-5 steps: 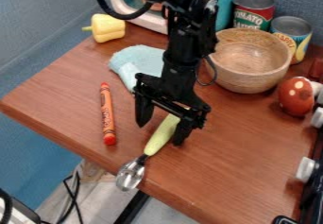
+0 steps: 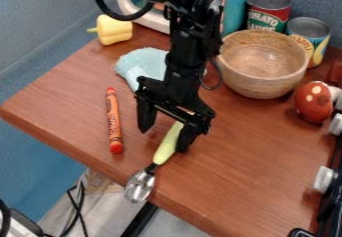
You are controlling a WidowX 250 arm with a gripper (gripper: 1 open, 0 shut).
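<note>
The black gripper (image 2: 166, 131) is lowered over a spoon with a pale yellow-green handle (image 2: 167, 146), its two fingers spread either side of the handle's upper part. The spoon's metal head (image 2: 139, 187) points toward the table's front edge. Whether the fingers touch the handle is hard to tell.
An orange crayon (image 2: 114, 119) lies to the left, a light blue cloth (image 2: 139, 63) behind it. A wooden bowl (image 2: 263, 73), cans (image 2: 267, 14) and a red toy (image 2: 314, 105) stand right and back. A black appliance (image 2: 331, 199) is at the right edge.
The arm and gripper have shifted very slightly; the spoon lies in the same place.
</note>
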